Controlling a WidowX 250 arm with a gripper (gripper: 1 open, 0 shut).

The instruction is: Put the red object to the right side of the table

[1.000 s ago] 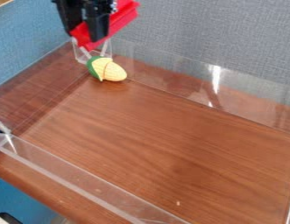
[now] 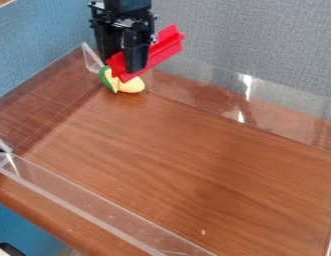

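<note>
The red object [image 2: 165,45] is held in my black gripper [image 2: 133,62] near the table's far left corner, and it slants up to the right. My gripper is shut on it, with its fingers covering the middle of the object. Just beneath and partly behind it lies a yellow corn toy with a green end [image 2: 126,84]. The lower tip of the red object overlaps the corn in this view; whether they touch, I cannot tell.
Clear plastic walls [image 2: 248,98] edge the brown wooden table [image 2: 208,160]. Its middle and right side are bare. A grey wall stands behind the far edge, and a dark item shows at the lower left corner.
My gripper has moved right and somewhat down, carrying the red object with it. The corn toy has stayed in place and is now more covered.
</note>
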